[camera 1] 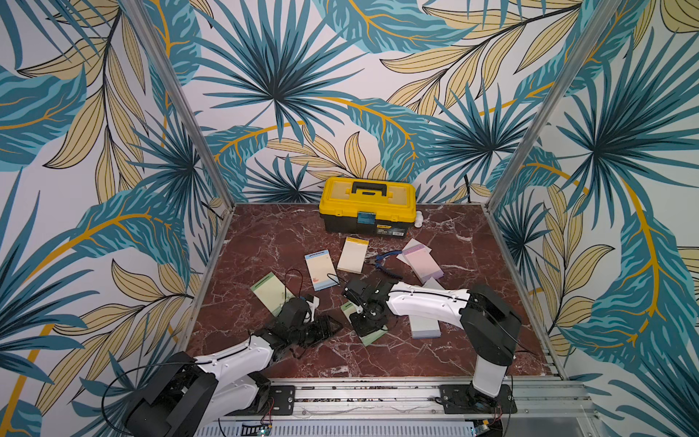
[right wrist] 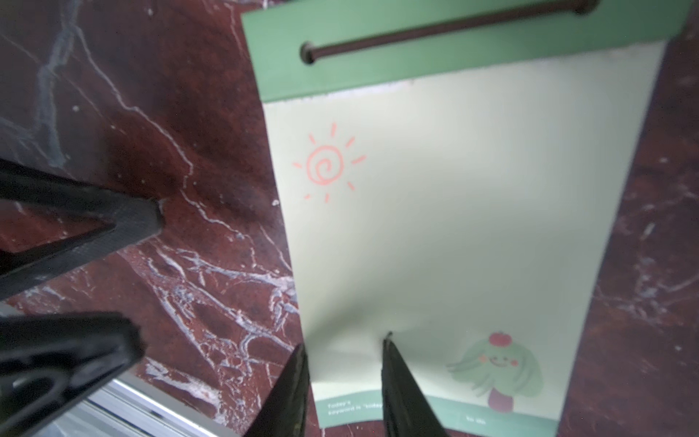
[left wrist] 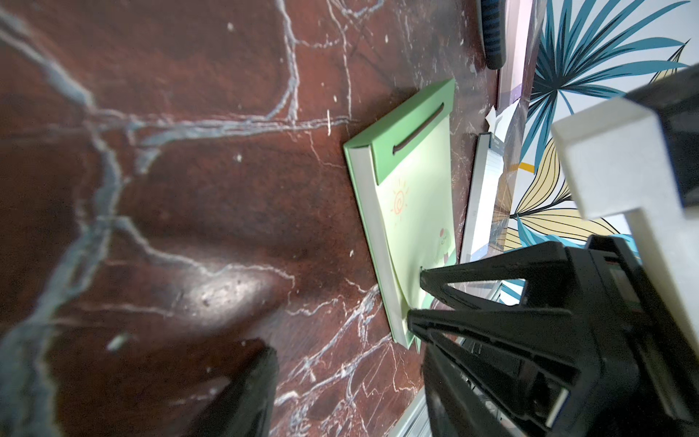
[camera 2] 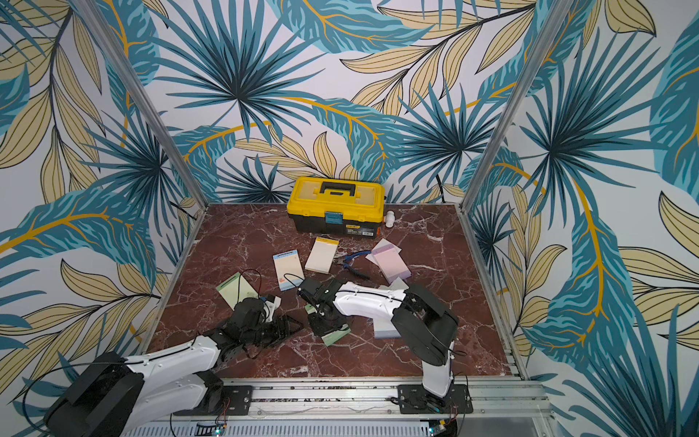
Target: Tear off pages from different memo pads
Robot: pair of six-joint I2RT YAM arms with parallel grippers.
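A green memo pad (right wrist: 466, 218) with a cord through its top band lies on the marble table, under my right gripper. That gripper is part open, its tips at the lower left corner of the top page, which lifts slightly at the edge in the left wrist view. My left gripper stands part open just left of this pad, low over bare table, with nothing seen between its fingers. Another green pad (camera 1: 269, 291) lies behind the left arm.
Further back lie a blue-banded pad (camera 1: 321, 269), a yellow-banded pad (camera 1: 353, 255), pliers (camera 1: 386, 266) and a pink pad (camera 1: 422, 262), and to the right, under the right arm, a grey pad (camera 1: 424, 327). A yellow toolbox (camera 1: 367, 204) stands at the back.
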